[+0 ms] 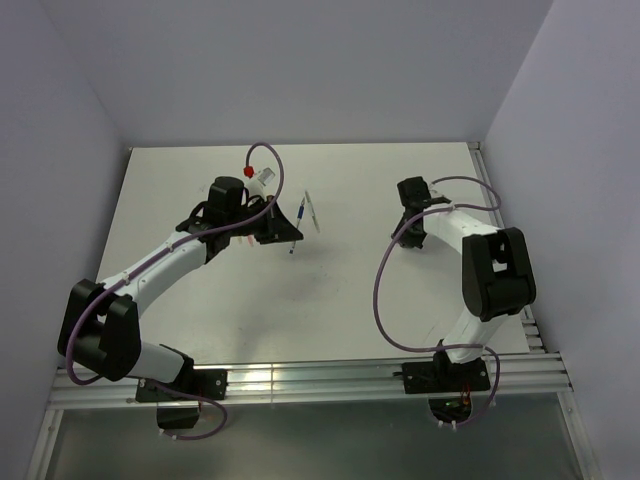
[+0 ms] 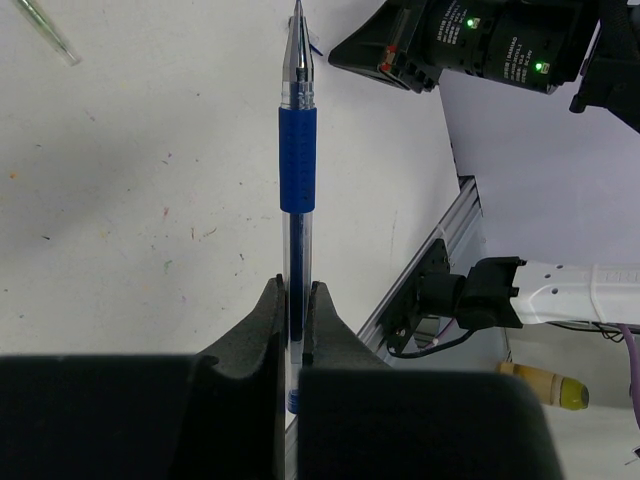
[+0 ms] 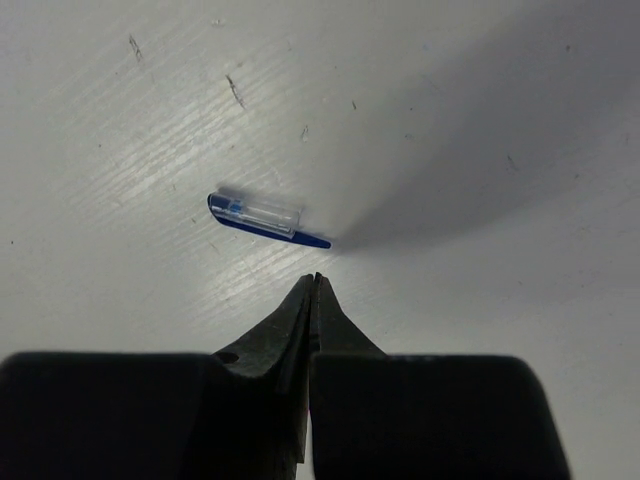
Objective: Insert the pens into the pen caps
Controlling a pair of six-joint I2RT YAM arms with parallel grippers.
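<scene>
A clear pen with a blue grip (image 2: 297,160) is held upright in the left wrist view by my left gripper (image 1: 294,236), which is shut on it. In the right wrist view a clear cap with a blue clip (image 3: 255,215) lies on the white table, just beyond the tips of my right gripper. That gripper is shut with nothing showing between its fingers. From above, the cap is mostly hidden by the right arm.
A green-tinted clear pen (image 2: 45,30) lies on the table (image 1: 310,310). Other pens by the left gripper are partly hidden by that arm. The table's middle and front are clear; walls bound the sides and back.
</scene>
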